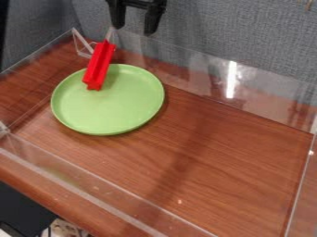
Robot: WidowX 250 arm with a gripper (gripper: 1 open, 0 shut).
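Note:
A red elongated object [99, 65] rests on the left part of a round green plate [107, 108], tilted, with its upper end toward the back of the box. My black gripper [136, 18] hangs at the top edge of the camera view, above and behind the red object, apart from it. Its two fingers are spread open with nothing between them, and its upper part is out of frame.
The wooden floor [210, 176] is bounded by clear low walls, with a grey padded wall [247, 46] behind. The floor right of and in front of the plate is clear.

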